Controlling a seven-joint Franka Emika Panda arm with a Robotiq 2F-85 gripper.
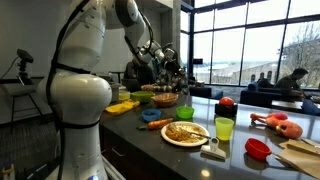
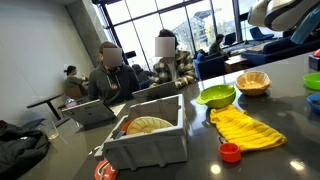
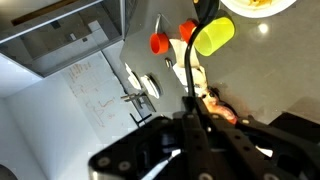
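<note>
High over the far side of the table, my gripper [image 1: 174,66] is raised well clear of the surface. In the wrist view the gripper is shut on the handle of a dark utensil [image 3: 189,62], which reaches up the picture and widens toward the top edge, perhaps a spoon or ladle. Its far end is cut off there. A white plate of food [image 1: 184,134] lies on the table in front, with a light utensil resting across it. None of the dishes is touched by the gripper.
Around the plate stand a green bowl [image 1: 193,113], a blue bowl [image 1: 151,115], a yellow-green cup [image 1: 224,128] and a red cup [image 1: 257,149]. Farther back are a wicker basket [image 2: 253,83] and a grey bin [image 2: 147,140]. A yellow cloth [image 2: 246,129] lies flat. Two people sit behind the table.
</note>
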